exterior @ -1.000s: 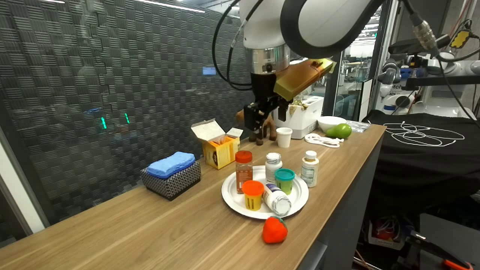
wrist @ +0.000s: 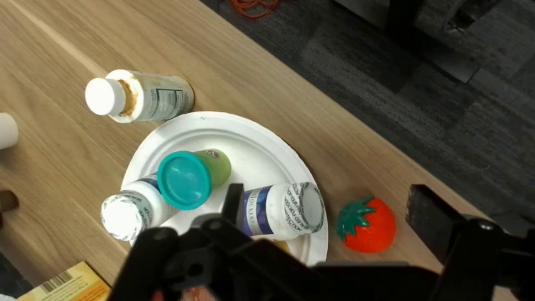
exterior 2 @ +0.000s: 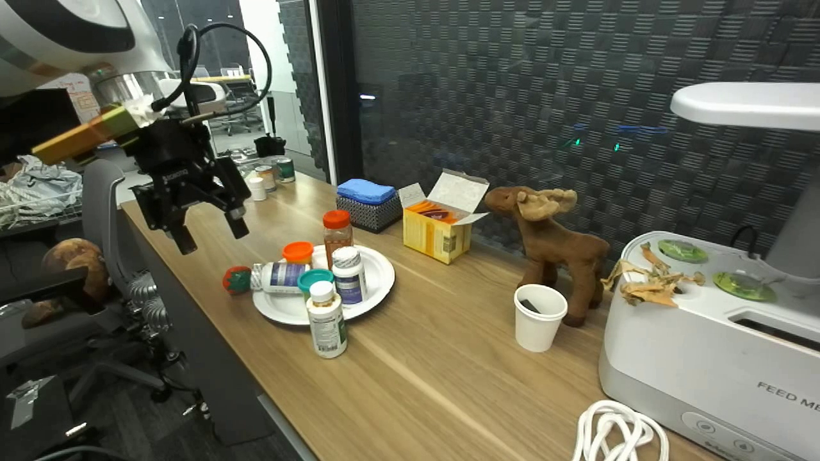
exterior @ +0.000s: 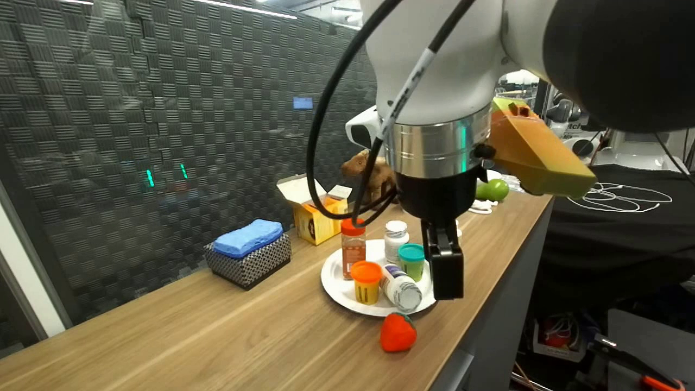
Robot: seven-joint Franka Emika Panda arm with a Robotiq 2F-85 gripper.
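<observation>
My gripper hangs open above the counter, near the front edge, with nothing held between its fingers. In the wrist view a red toy strawberry with green leaves shows below, between the spread fingers. It lies on the wood just off the rim of a white plate. On the plate are a tipped-over white bottle, a teal-lidded tub, an upright white bottle, an orange-lidded tub and a red-capped spice jar. Outside the plate stands another white bottle.
Toward the wall are a yellow open box, a dark box with a blue cloth on top and a plush moose. A paper cup stands beyond the plate. Bare counter lies left of the strawberry.
The arm has come down and toward exterior view 1's camera, from above the far side of the plate to near the strawberry. The objects on the counter appear unmoved.
</observation>
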